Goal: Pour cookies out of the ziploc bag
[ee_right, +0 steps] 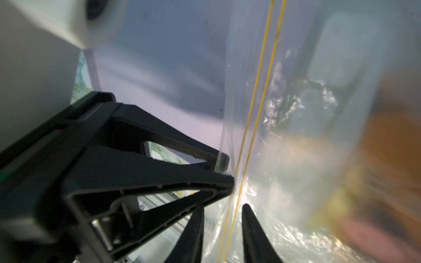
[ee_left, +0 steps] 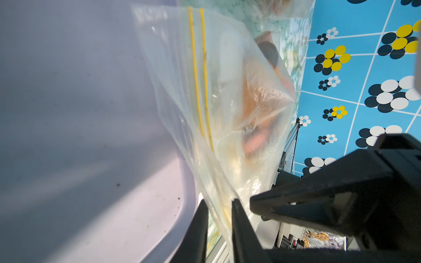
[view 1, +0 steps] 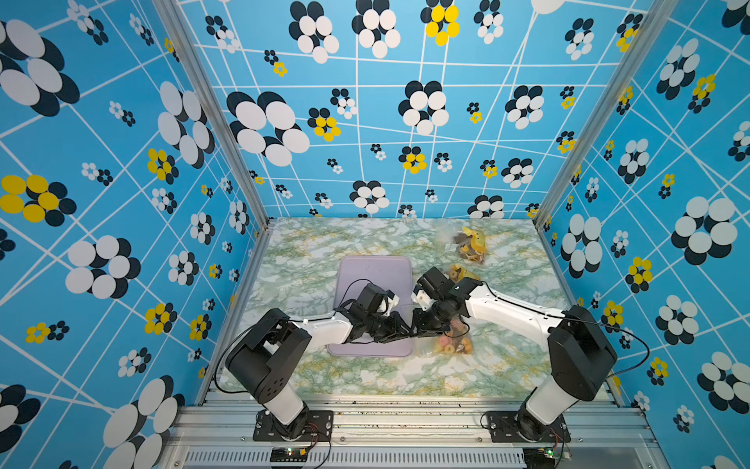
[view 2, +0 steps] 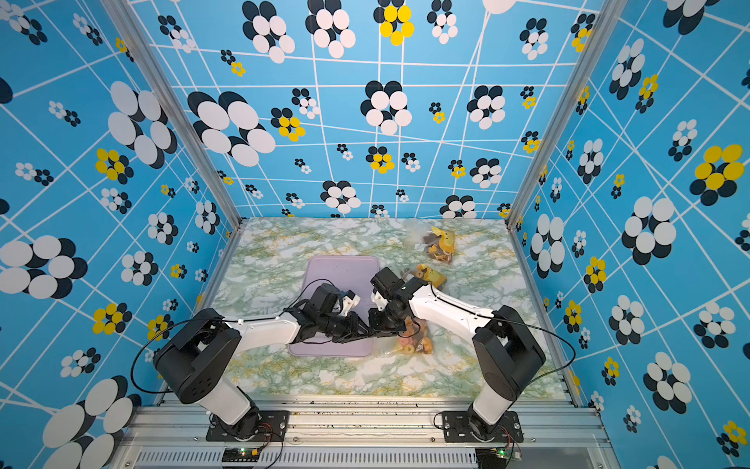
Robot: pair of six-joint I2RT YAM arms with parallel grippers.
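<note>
A clear ziploc bag (ee_left: 228, 79) with a double yellow zip line shows blurred orange and pink cookies inside. From above, its filled part (view 1: 454, 342) lies just right of the lilac board (view 1: 375, 265), partly beneath my right arm. My left gripper has its fingertips parted, with the bag's zip edge running between them. In the right wrist view, the tips of my right gripper stand apart on either side of the yellow zip lines. Both grippers are close together at the bag's mouth edge; whether the mouth is parted I cannot tell.
Behind my right arm lies another bag with yellow items (view 2: 429, 275), and farther back a bag with yellow and brown items (view 2: 440, 244). Left of the board and along the far right, the marbled table (view 1: 515, 250) is clear. The two arms nearly meet in the middle.
</note>
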